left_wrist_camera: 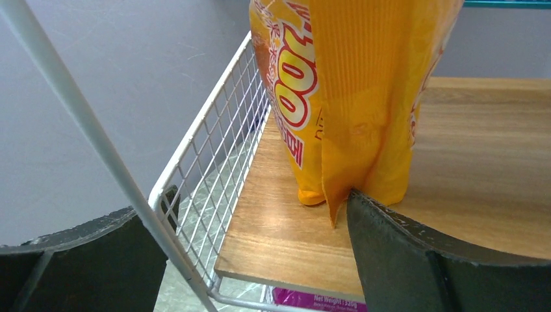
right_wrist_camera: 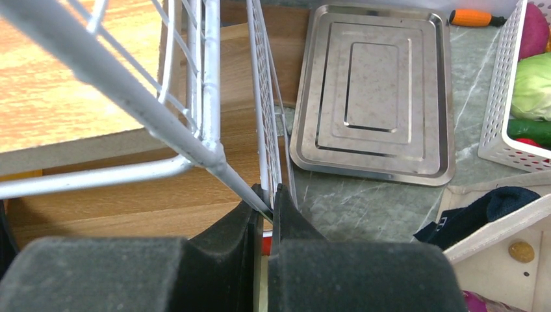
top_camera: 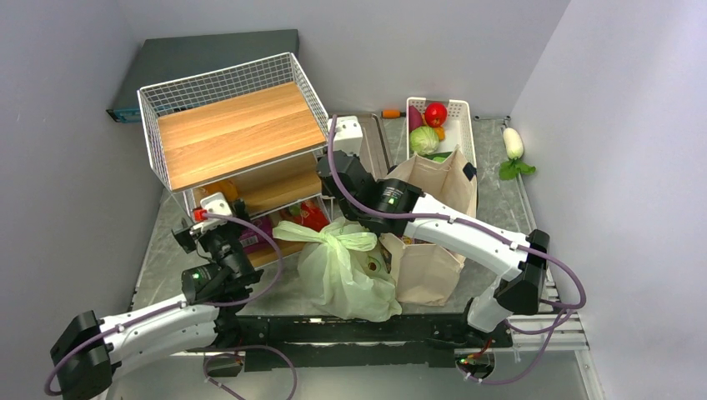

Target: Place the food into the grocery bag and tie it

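Observation:
The yellow snack bag [left_wrist_camera: 364, 117] stands on the rack's wooden middle shelf [left_wrist_camera: 481, 156]. My left gripper is open in front of it; the right fingertip is near the bag's lower edge and nothing is gripped. A white rack post [left_wrist_camera: 97, 127] crosses in front of the left finger's tip. In the right wrist view, my right gripper is shut at the rack's front corner, with the white wire frame [right_wrist_camera: 234, 185] between its fingers. The pale green grocery bag [top_camera: 346, 279] sits full on the counter, its handles knotted on top.
Purple and red packs [top_camera: 313, 217] lie on the bottom shelf. A beige tote [top_camera: 429, 271] stands beside the green bag, under my right arm. Farther back are a metal tray [right_wrist_camera: 377, 149] and a white vegetable basket [top_camera: 454, 129].

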